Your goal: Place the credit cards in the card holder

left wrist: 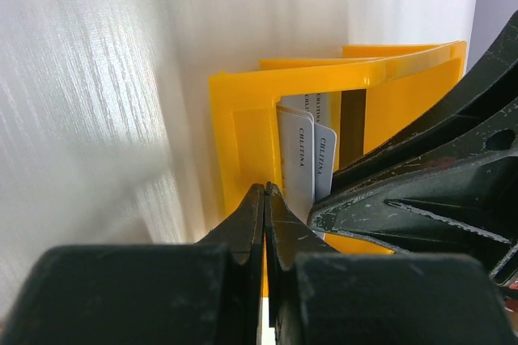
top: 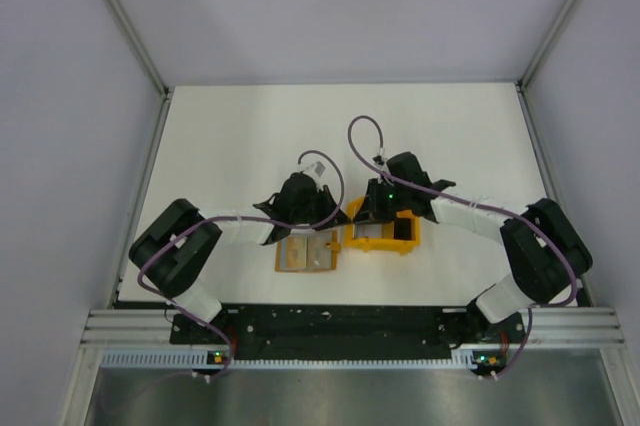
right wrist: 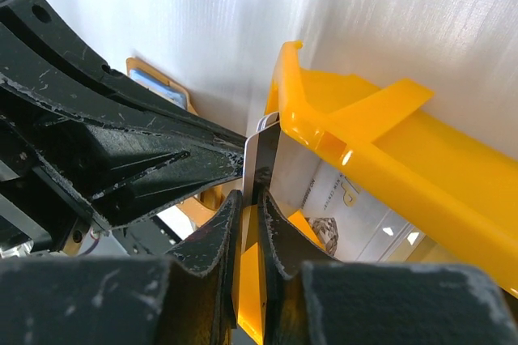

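Observation:
The yellow card holder stands under my right arm. In the left wrist view, pale cards stand on edge inside its near slot. My left gripper is shut at the holder's outer wall, nothing showing between its fingers. From the right, the right gripper's finger reaches to the cards. In the right wrist view, a card stands edge-on at the slot's end. My right gripper is slightly open, its fingers to either side of that card's lower part; contact is hard to make out.
Left of the holder lies a wooden tray with flat pieces in its compartments. Both arms come close together over the gap between tray and holder. The back of the white table is clear.

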